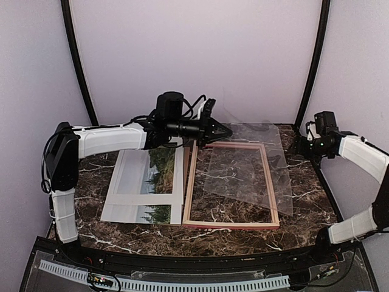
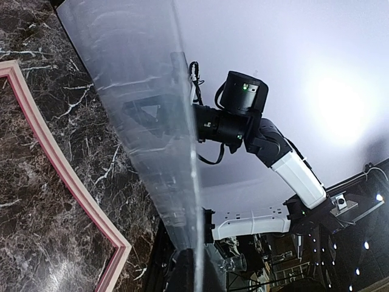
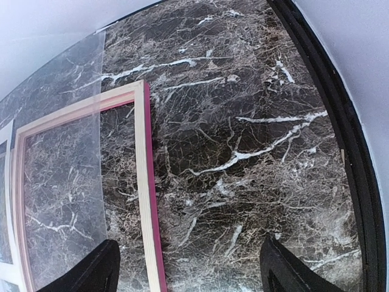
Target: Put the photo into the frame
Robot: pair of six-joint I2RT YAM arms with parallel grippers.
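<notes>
A clear thin sheet (image 1: pixel 276 182) hangs tilted over the frame; its near edge runs between the fingers of my left gripper (image 1: pixel 228 131). In the left wrist view the sheet (image 2: pixel 143 115) rises from those fingertips, which are shut on it. The wooden frame (image 1: pixel 234 225) lies flat on the table, its inside showing dark marble. To its left is the landscape photo (image 1: pixel 159 167) with a white mat (image 1: pixel 146 199) around or over it, partly hidden by the left arm. My right gripper is open and empty, to the right of the frame.
Dark marble tabletop (image 3: pixel 255 201) is free right of the frame. A black rail (image 1: pixel 88 79) and pale walls bound the sides and back. A perforated white strip (image 1: pixel 200 287) lies along the front edge.
</notes>
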